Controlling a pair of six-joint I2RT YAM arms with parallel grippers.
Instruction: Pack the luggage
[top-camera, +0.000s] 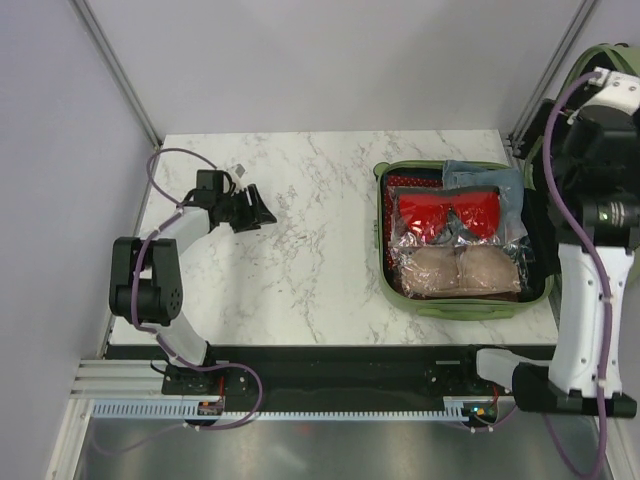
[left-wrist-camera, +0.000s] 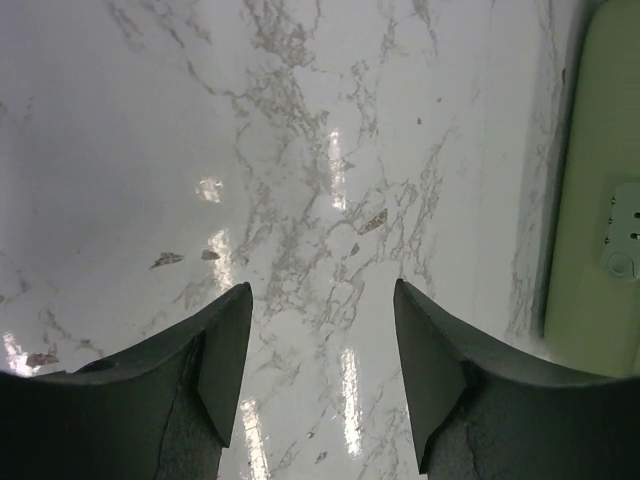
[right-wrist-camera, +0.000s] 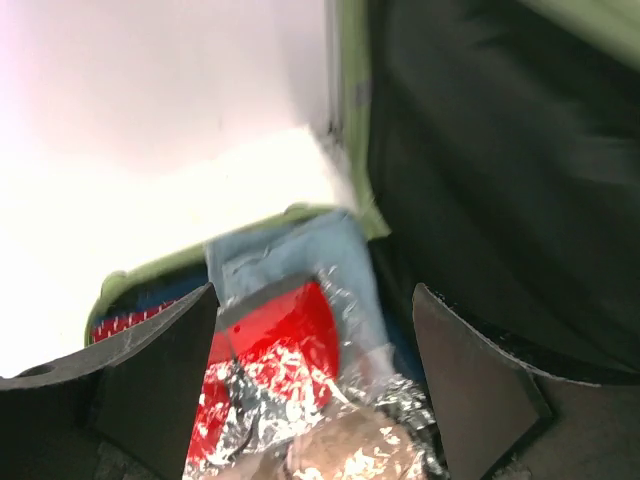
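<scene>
The green suitcase (top-camera: 460, 310) lies open on the marble table, packed with a bagged red item (top-camera: 448, 214), bagged beige items (top-camera: 457, 270), folded denim (top-camera: 488, 175) and red dotted cloth at its left. Its lid (right-wrist-camera: 500, 120) stands open on the right, partly hidden by the right arm. My right gripper, raised high at the lid in the top view, is open above the contents. My left gripper is open and empty over bare table at the left; the suitcase edge shows at the right of its view.
The marble table (top-camera: 280, 240) is clear from the left arm to the suitcase. Grey walls border the work area at the back and sides; the front table edge runs below the suitcase.
</scene>
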